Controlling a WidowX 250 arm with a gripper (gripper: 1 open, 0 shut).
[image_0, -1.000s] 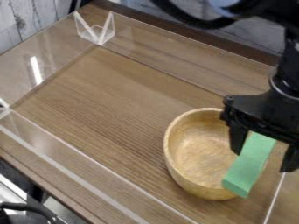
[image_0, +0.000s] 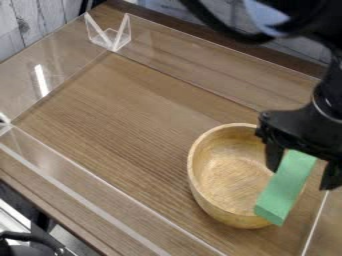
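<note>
A wooden bowl (image_0: 222, 176) sits on the right part of the wooden table. A green rectangular object (image_0: 282, 190) leans inside it, tilted toward the bowl's right side. The large black gripper (image_0: 297, 145) comes down from the upper right over the bowl's right rim, at the upper end of the green object. Whether its fingers are closed on that object cannot be told.
The table's left and middle (image_0: 114, 120) are bare wood. A clear plastic piece (image_0: 110, 35) stands at the back left. A dark edge with black cables lies at the bottom left.
The gripper has shifted very slightly; the bowl and green object look unmoved.
</note>
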